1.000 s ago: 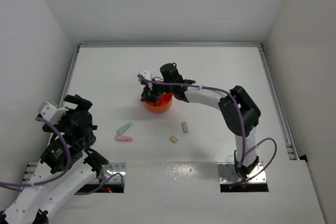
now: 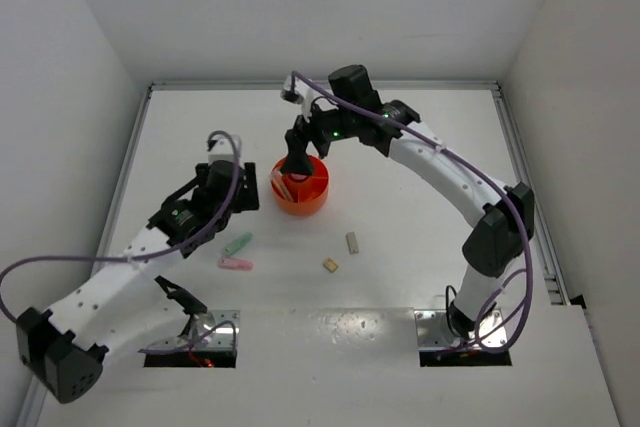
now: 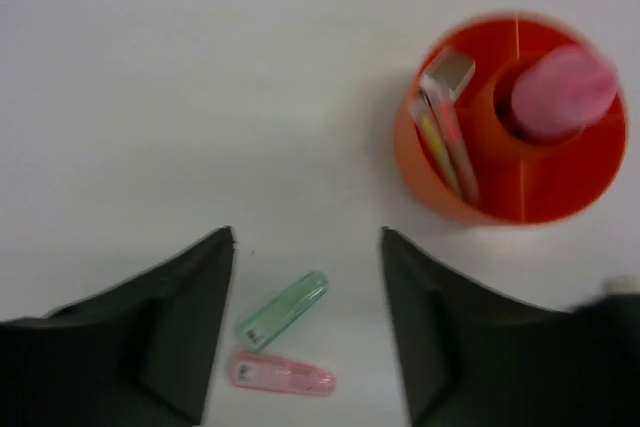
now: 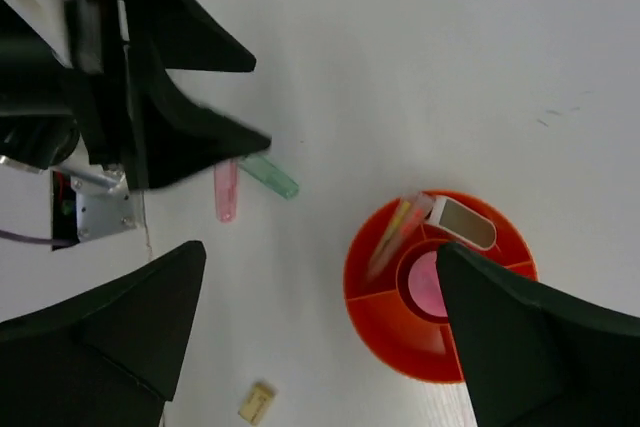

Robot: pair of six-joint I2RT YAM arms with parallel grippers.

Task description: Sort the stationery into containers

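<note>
An orange round organizer holds pens, a pale block and a pink item in its centre. My right gripper hangs open above it, nothing between its fingers. My left gripper is over the table left of the organizer, fingers apart and blurred, nothing between them. Below it lie a green piece and a pink piece. A small beige block and a grey piece lie in front of the organizer.
The white table is clear at the right and back. Walls and a metal frame border it. Both arms are close together around the organizer.
My left gripper has swung from the left edge toward the middle, over the table. My right gripper has risen from the organizer.
</note>
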